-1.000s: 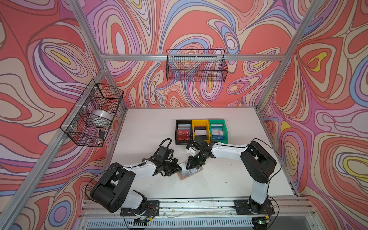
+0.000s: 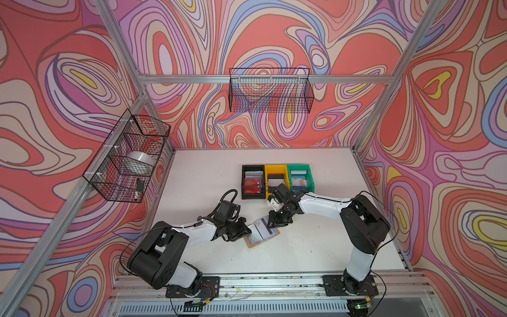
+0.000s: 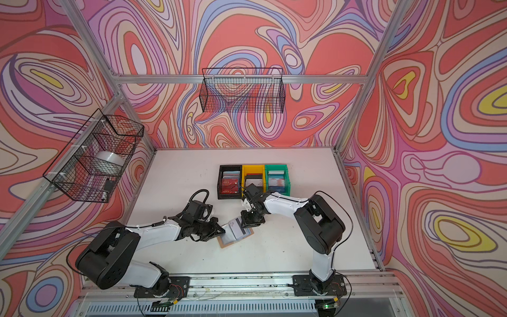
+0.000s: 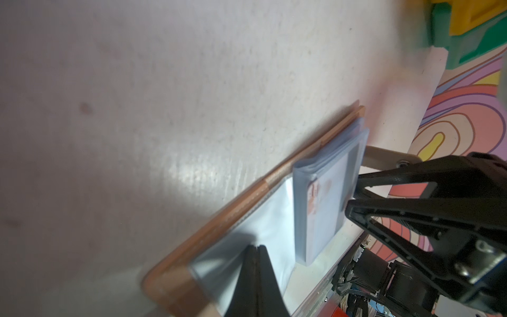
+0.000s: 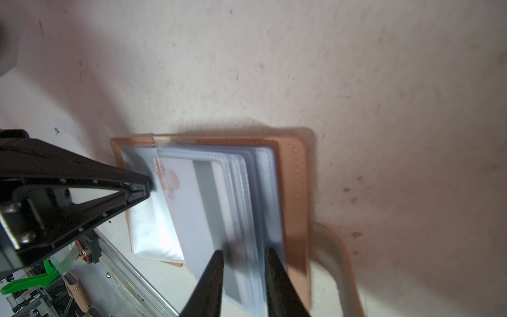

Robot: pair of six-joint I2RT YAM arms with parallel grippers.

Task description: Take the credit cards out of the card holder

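Observation:
The tan card holder [image 2: 255, 242] lies open on the table, clear sleeves stacked on its right part; a pale card with a dark stripe [image 5: 195, 206] shows in the top sleeve. My left gripper is shut at the holder's left part, over white sleeve material; whether it pinches any is unclear. My right gripper is low on the sleeves' right edge, fingertips somewhat apart and blurred; I cannot tell if anything is between them.
Black [image 2: 253, 196], yellow [image 2: 277, 168] and green [image 2: 311, 185] bins with cards stand behind the holder. The table's left and right areas are clear. Wire baskets hang on the frame.
Over the last second my right gripper has moved right and back along the holder, uncovering more of the sleeves. My left gripper has shifted very slightly.

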